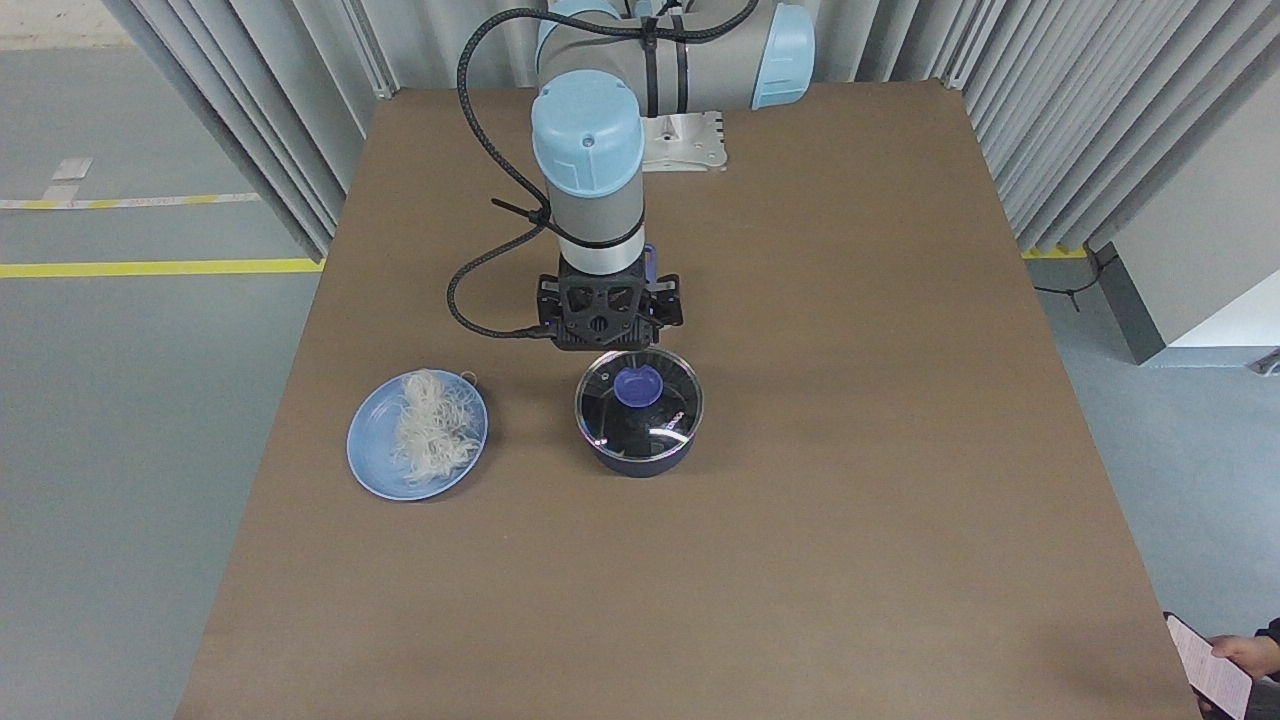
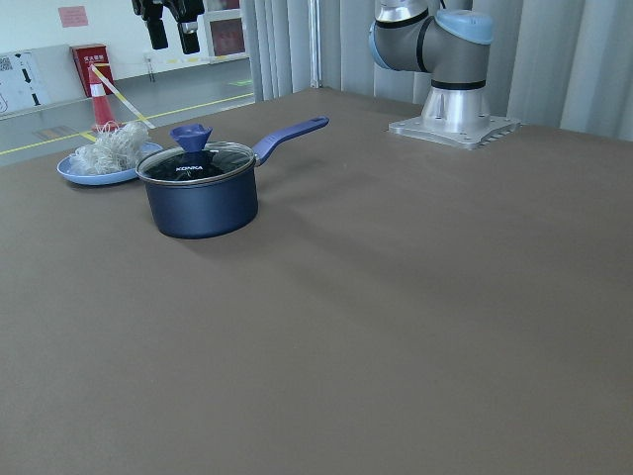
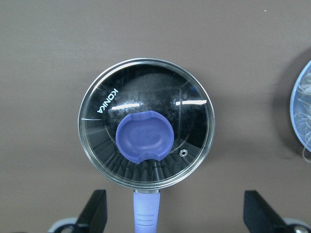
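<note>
A dark blue saucepan (image 2: 203,208) with a glass lid and purple knob (image 3: 145,136) stands on the brown table (image 1: 840,504), its handle (image 3: 146,211) pointing toward the arm's base. My gripper hangs above the pot and its handle, fingers wide apart with nothing between them. To one side of the pot lies a light blue plate (image 1: 372,468) holding a pale tangle of noodle-like strands (image 1: 432,426), partly seen at the right of the wrist view.
The arm's base (image 2: 450,129) stands at the back of the table by grey curtains. Wide areas of the table right of and in front of the pot are clear. A person's hand (image 1: 1248,654) holds a clipboard beside the front right edge.
</note>
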